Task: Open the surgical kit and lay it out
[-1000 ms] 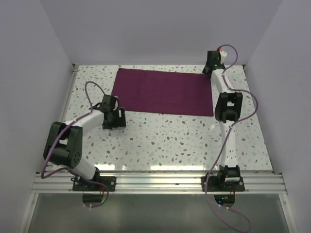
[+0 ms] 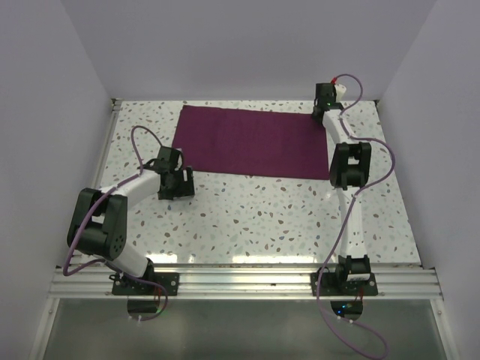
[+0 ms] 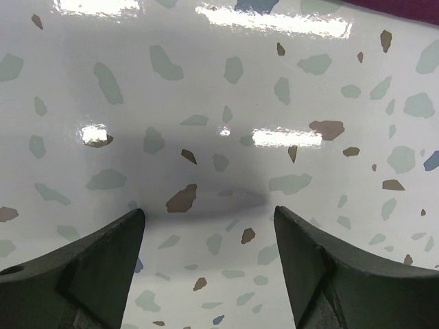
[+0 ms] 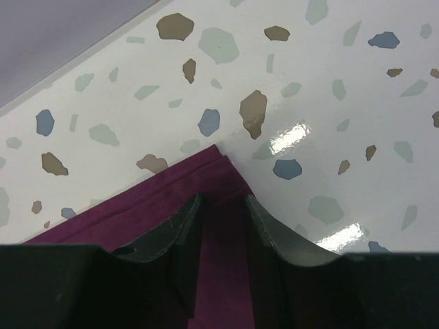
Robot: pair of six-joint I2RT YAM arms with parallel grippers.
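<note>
The dark purple cloth [image 2: 251, 142] is spread flat as a wide rectangle across the back of the table, with nothing lying on it. At its far right corner is my right gripper [image 2: 319, 115]. In the right wrist view that gripper stands partly open, a narrow gap between its dark fingertips. The cloth's corner [image 4: 216, 179] shows a small crease between and just beyond the tips; whether they touch it is unclear. My left gripper is wide open and empty over bare tabletop, just front of the cloth's left end.
The speckled white table [image 2: 255, 221] is clear in front of the cloth. Pale walls [image 2: 247, 49] enclose the back and both sides, and the right gripper works close to the back one. No other objects are on the table.
My right gripper has shifted slightly left and forward at the cloth's far right corner. The left arm has stayed still, and the cloth looks unmoved.
</note>
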